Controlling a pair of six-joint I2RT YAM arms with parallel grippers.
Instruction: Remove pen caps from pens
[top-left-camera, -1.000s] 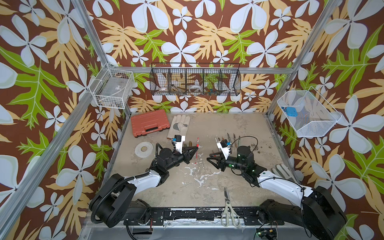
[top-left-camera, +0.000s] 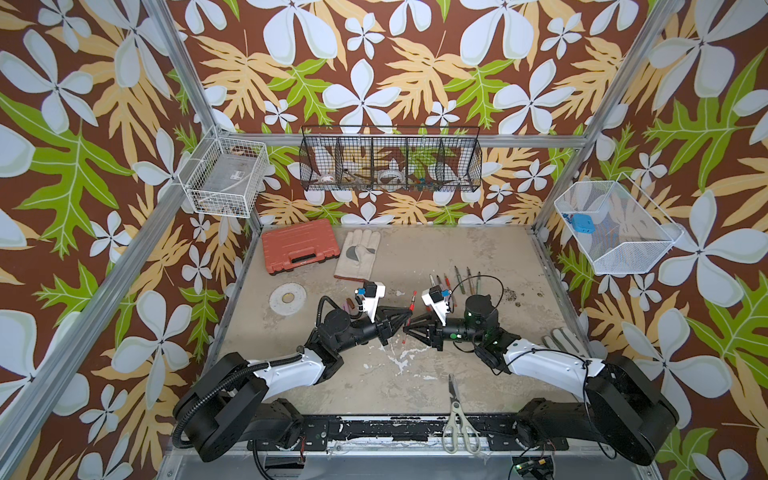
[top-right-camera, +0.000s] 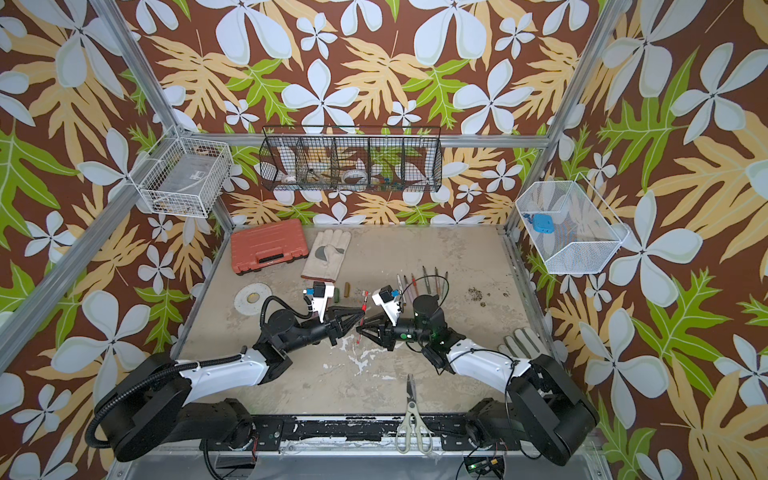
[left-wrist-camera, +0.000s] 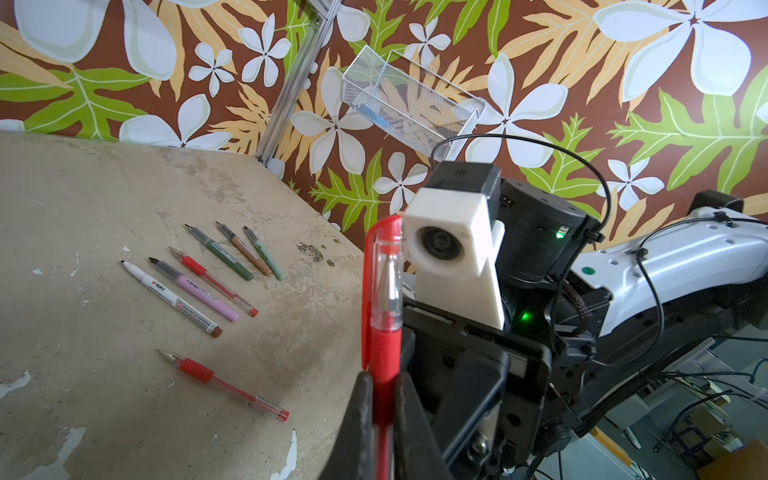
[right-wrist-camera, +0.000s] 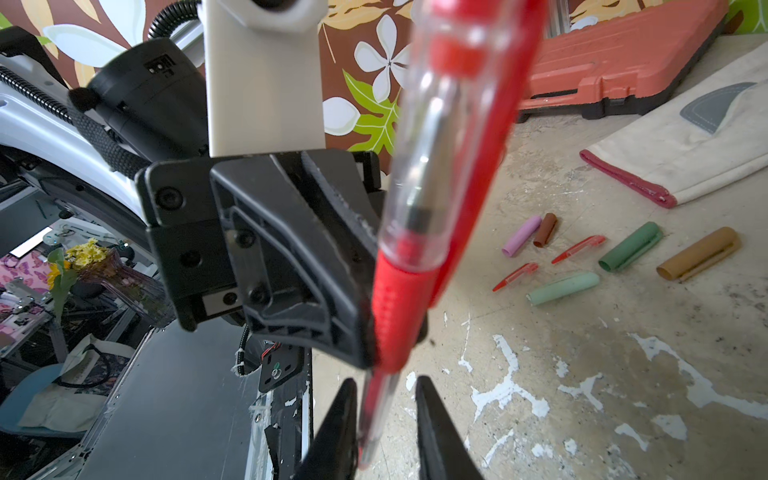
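A red pen (left-wrist-camera: 385, 344) stands upright, its clear cap with red clip (left-wrist-camera: 387, 276) on the upper end. My left gripper is shut on the pen's red grip, below the cap. My right gripper is part open beside the pen, its fingers on both sides of the line of the pen's lower shaft in the right wrist view; whether they touch it is not clear. Several uncapped pens lie on the table, among them a red pen (left-wrist-camera: 224, 385), a white pen (left-wrist-camera: 172, 297) and a green pen (left-wrist-camera: 218, 252). Loose caps include a green cap (right-wrist-camera: 631, 246) and a brown cap (right-wrist-camera: 699, 253).
A red case (top-left-camera: 301, 246), a glove (top-left-camera: 357, 254) and a tape roll (top-left-camera: 287, 299) sit at the back left. Scissors (top-left-camera: 457, 424) lie at the front edge. Another glove (top-left-camera: 565, 342) rests at the right. The back middle of the table is bare.
The left gripper has moved right with the red pen, and the right gripper has moved left, so the two are now close together. The loose pens stayed put.
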